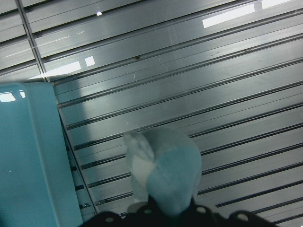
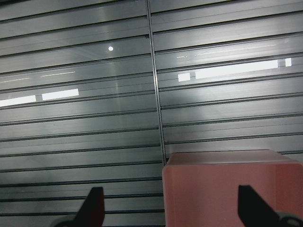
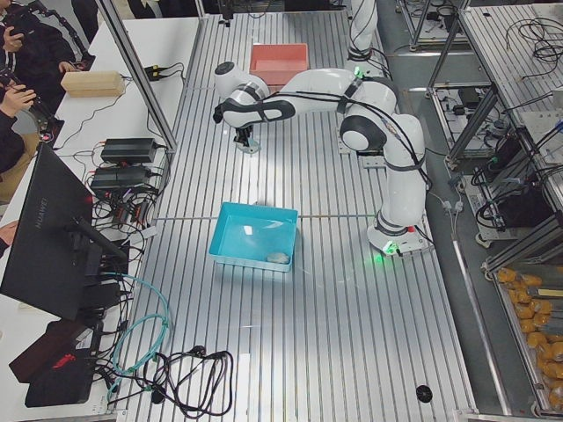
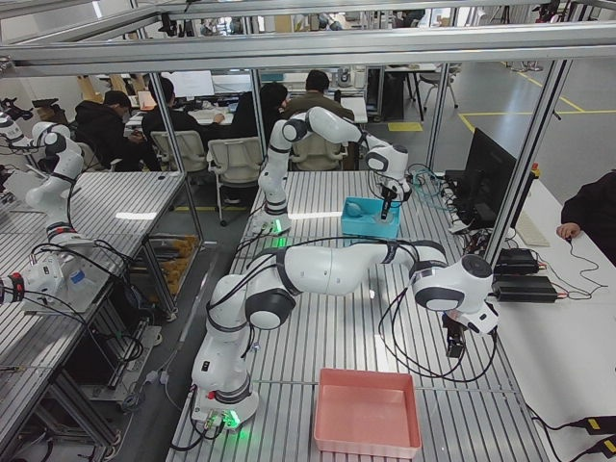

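In the left wrist view my left gripper [image 3: 242, 134] is shut on a soft toy [image 1: 168, 170], pale blue and whitish. In the camera left view it hangs between the two bins. The blue bin [image 3: 253, 211] holds a small pale item [image 3: 277, 258]. My right gripper [image 4: 454, 337] is above the rails beside the pink bin [image 4: 366, 445], open with nothing between its fingertips in the right wrist view.
The grooved metal table [image 3: 334, 334] has clear room between and around the bins. Coiled cables [image 3: 193, 378], a monitor [image 3: 48, 237] and power boxes [image 3: 127, 151] line one side. An upright frame post stands at that edge.
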